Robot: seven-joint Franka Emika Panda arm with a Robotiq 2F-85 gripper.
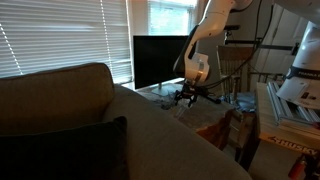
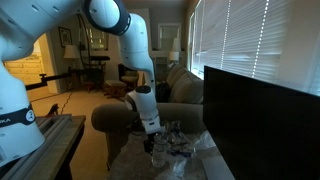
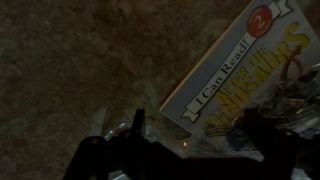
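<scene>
My gripper (image 1: 186, 97) points down low over the cluttered surface in front of the black screen. Its dark fingers (image 3: 132, 146) stand apart at the bottom of the wrist view, so it is open. Near and below them, clear shiny plastic or glass shows; its full shape is hidden. In exterior view 2, a clear container-like thing (image 2: 160, 157) sits right under the gripper; whether they touch, I cannot tell. A children's book (image 3: 240, 75), with "I Can Read!" and "Dinosaurs" on its cover, lies at the right of the wrist view, partly covered by a finger and clear wrapping.
A large black screen (image 2: 252, 100) stands close beside the work area. The couch (image 1: 160, 140) fills the near side in exterior view 1. A wooden table (image 1: 275, 120) stands at the right. Bare mottled brown surface (image 3: 75, 65) shows left of the book.
</scene>
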